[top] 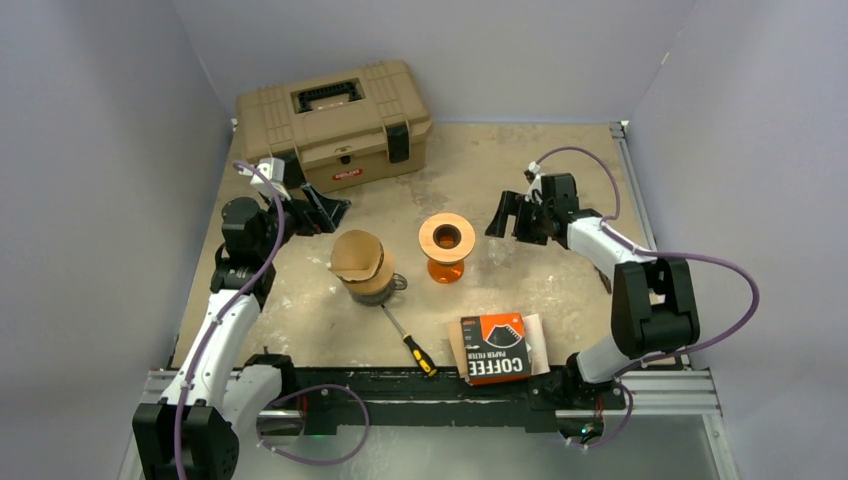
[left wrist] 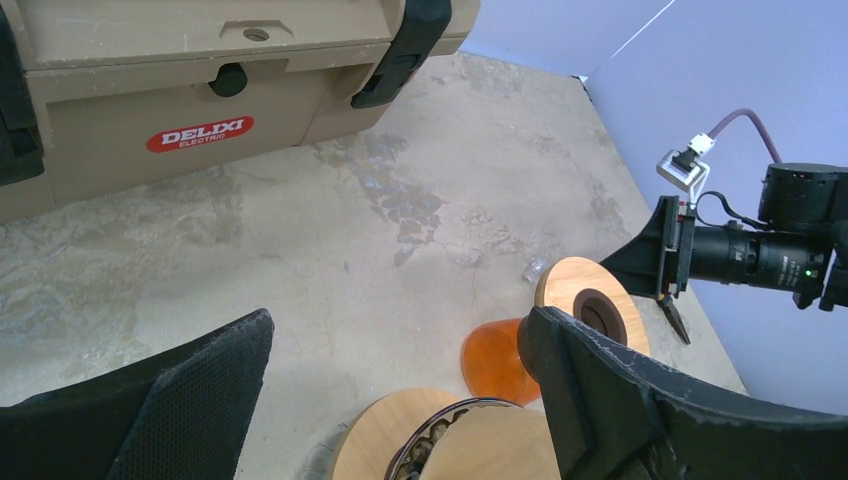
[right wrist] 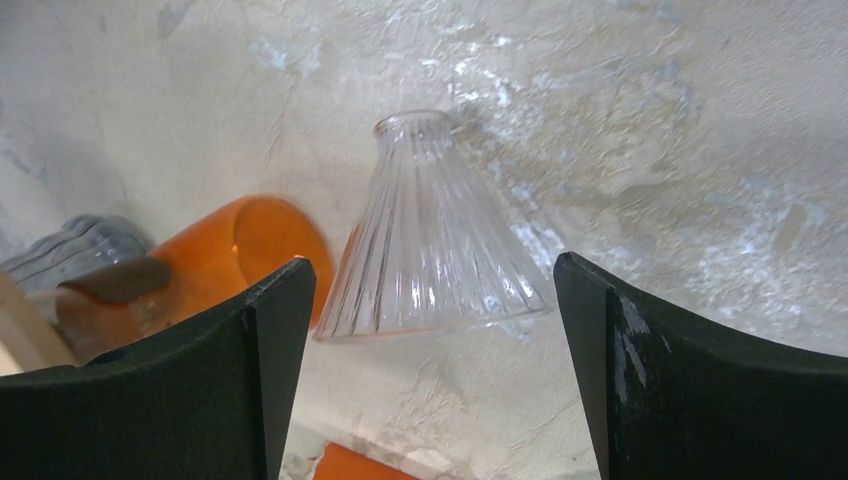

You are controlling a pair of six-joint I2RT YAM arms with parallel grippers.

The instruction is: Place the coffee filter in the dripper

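A tan paper filter [top: 355,258] sits in a wood-ringed dripper on a glass server with a handle [top: 398,283]. The left wrist view shows the same filter [left wrist: 495,450] beside the wooden ring [left wrist: 375,440], low in the picture. My left gripper [top: 334,213] is open above and behind it, nothing between its fingers. To its right stands an orange dripper stand [top: 446,268] with a wooden collar [top: 430,236]. My right gripper [top: 508,233] hangs open right of that stand. Below its parted fingers, a clear ribbed cone [right wrist: 430,240] is on the table, not visibly gripped.
A tan toolbox [top: 340,125] fills the back left. At the front are a screwdriver [top: 415,348] and a coffee filter box [top: 495,347] on brown paper. Dark pliers [left wrist: 675,320] lie at the right. The table's back right is clear.
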